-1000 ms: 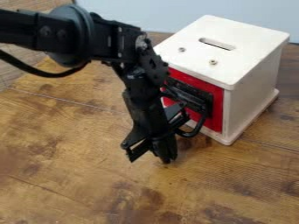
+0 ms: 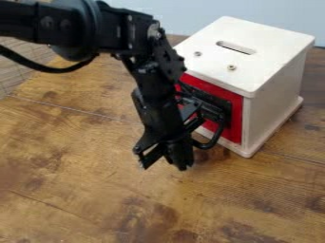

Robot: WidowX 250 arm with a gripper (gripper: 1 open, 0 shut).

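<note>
A black robot arm reaches down from the upper left to its gripper [image 2: 165, 158], which is low over the wooden table [image 2: 76, 190], just in front of a pale wooden box [image 2: 276, 104] with a red front panel [image 2: 225, 97]. The gripper looks shut, with nothing visible between its fingers. The arm hides part of the red panel.
The box has a slot and two small metal fittings on its top. Bare table spreads across the front and left. A white surface runs along the back, and a brick-patterned surface shows at the upper left.
The arm and gripper have shifted very slightly, the gripper a little upward compared with a second ago. The box has not moved.
</note>
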